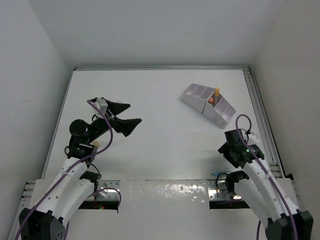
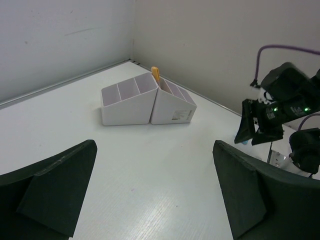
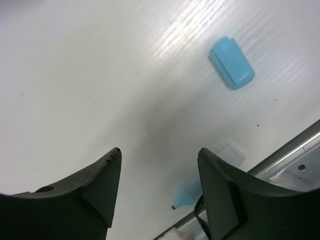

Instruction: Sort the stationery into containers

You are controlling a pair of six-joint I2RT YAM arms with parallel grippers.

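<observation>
A pale two-part divided container [image 1: 197, 97] stands at the back right, a yellow item [image 1: 217, 92] upright in it; in the left wrist view its white wall [image 2: 125, 115] shows. My left gripper [image 1: 127, 116] is open over the left of the table, nothing between its fingers. My right gripper [image 1: 225, 155] hangs low near the front right, open. In the right wrist view a light blue block [image 3: 231, 62] lies up and right of its fingers, and a pen-like blue item [image 3: 189, 194] lies near the metal edge, partly behind a finger.
The middle of the table [image 1: 160, 130] is clear. A small yellow object is partly hidden behind the left arm. Metal rails [image 1: 257, 115] edge the table, with walls beyond.
</observation>
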